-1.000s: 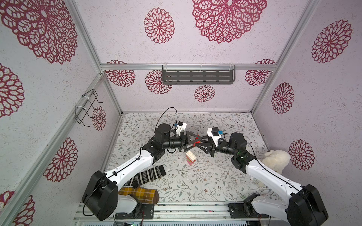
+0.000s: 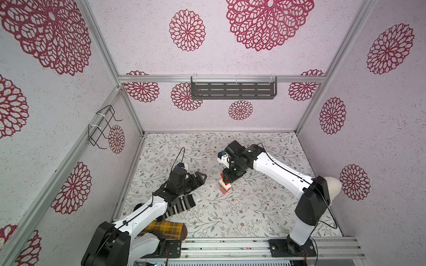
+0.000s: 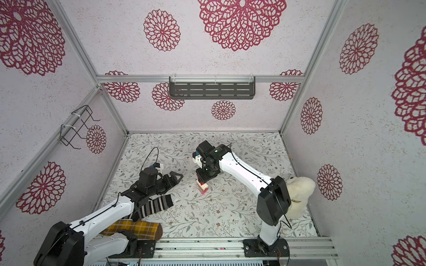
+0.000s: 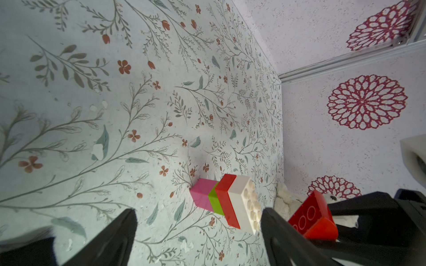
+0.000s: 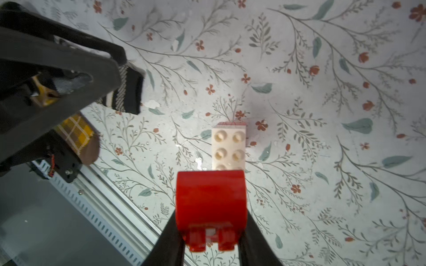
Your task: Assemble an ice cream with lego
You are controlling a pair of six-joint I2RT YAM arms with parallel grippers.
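Note:
A stack of bricks stands on the table: pink at the base, then green, a red layer and a white brick (image 4: pixel 244 201) on top with its studs up. In the right wrist view the white brick (image 5: pixel 228 148) is partly covered by a red curved brick (image 5: pixel 210 199), on which my right gripper is shut. That red brick (image 4: pixel 312 217) is tilted and looks to be above the stack; the exact gap cannot be told. My left gripper is open and empty, a little left of the stack in the top views.
A striped black cloth (image 2: pixel 184 203) and a yellow checked one (image 2: pixel 166 229) lie front left. A white plush toy (image 3: pixel 301 192) sits at the right behind my right arm. The table's back and front middle are clear.
My left gripper let go of the red brick and drew back left and down. The right gripper, holding that brick, swung leftward and down over the stack.

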